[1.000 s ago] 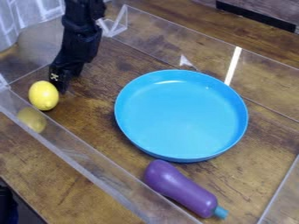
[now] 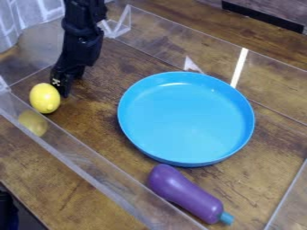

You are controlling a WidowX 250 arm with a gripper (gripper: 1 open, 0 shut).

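My black gripper (image 2: 66,75) reaches down from the top left, its fingers low over the wooden floor just behind a yellow lemon (image 2: 45,98) at the left wall. It looks open, with nothing seen held. A large blue plate (image 2: 185,119) fills the centre right, and a purple eggplant-like toy (image 2: 185,192) lies at the lower right.
Clear plastic walls (image 2: 100,181) border the wooden area, with the lemon close against the left one. The floor between gripper and plate is bare, as is the back right.
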